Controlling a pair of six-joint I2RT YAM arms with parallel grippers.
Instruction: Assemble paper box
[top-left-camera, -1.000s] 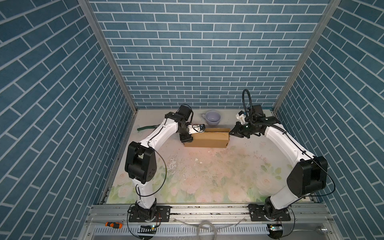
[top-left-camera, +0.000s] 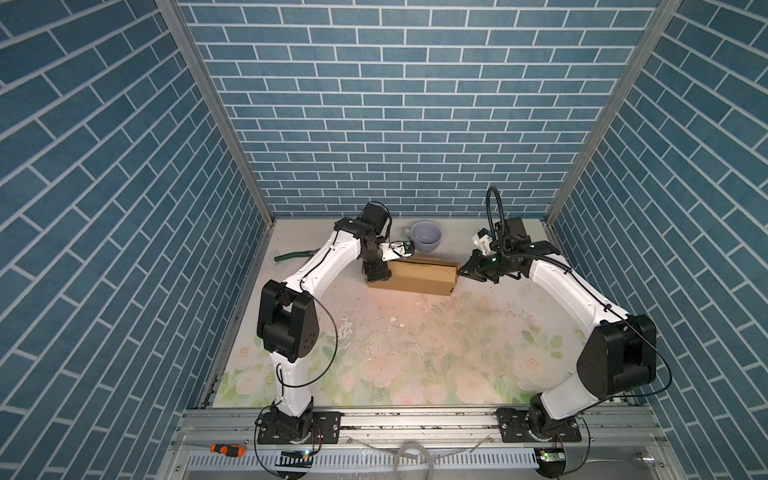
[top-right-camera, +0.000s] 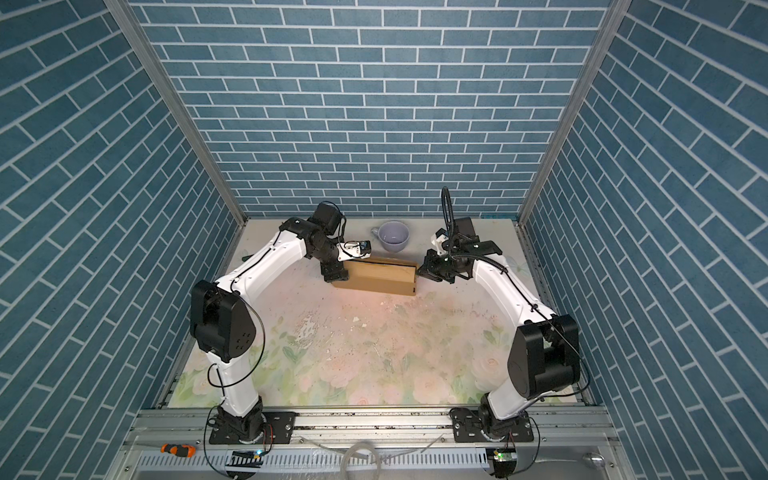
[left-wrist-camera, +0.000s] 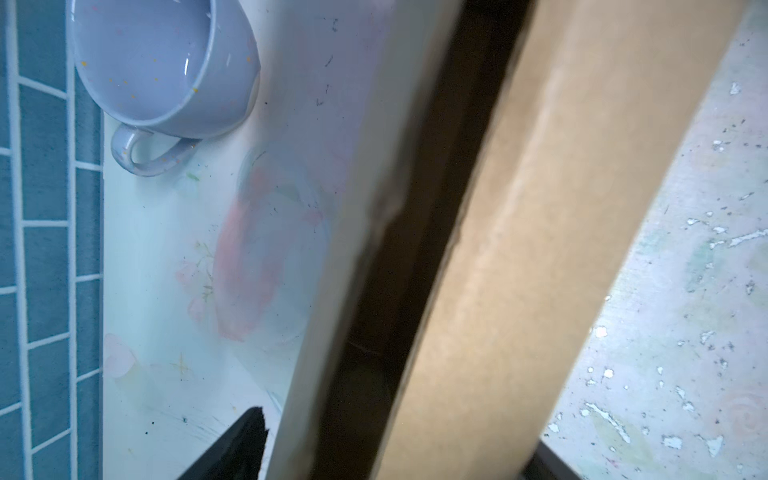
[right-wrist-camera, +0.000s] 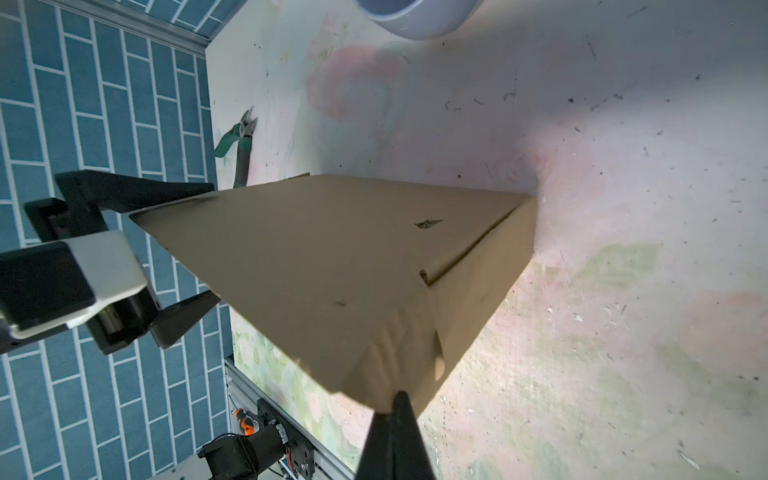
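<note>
A brown cardboard box (top-left-camera: 416, 279) stands at the table's centre. In the left wrist view, a long dark gap (left-wrist-camera: 400, 264) runs between its top panel and its back wall. My left gripper stands open around the box's left end, one finger (left-wrist-camera: 233, 448) on the back side and the other on the front side. At the right end, my right gripper is shut, its tips at the corner where a creased flap (right-wrist-camera: 396, 352) bends. Whether anything thin is between those fingertips does not show. The box's inside is mostly dark.
Behind the box sits a lilac cup (top-left-camera: 425, 235). Green-handled cutters (right-wrist-camera: 241, 148) lie at the back left. The table in front of the box (top-left-camera: 408, 352) is clear. Tiled walls enclose the back and both sides.
The box's left end has shifted slightly back, so the box sits at a small angle. Its top gap looks darker and wider. Both arms have moved only slightly.
</note>
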